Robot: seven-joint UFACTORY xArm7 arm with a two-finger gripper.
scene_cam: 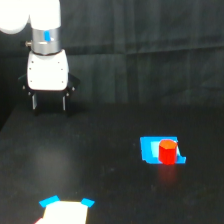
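Observation:
A small red cylinder-like object [168,152] stands upright at the right, on a white patch edged with blue tape [148,143]. It covers part of that patch. Far off at the upper left hangs my gripper [49,102], its two dark fingers spread apart. Only dark background shows between them. A wide stretch of black surface separates the gripper from the red object.
At the bottom left edge lies a pale square [65,213] with blue tape at its upper corners, partly cut off by the frame. Dark curtain [140,50] closes off the back. The black tabletop [100,150] between is clear.

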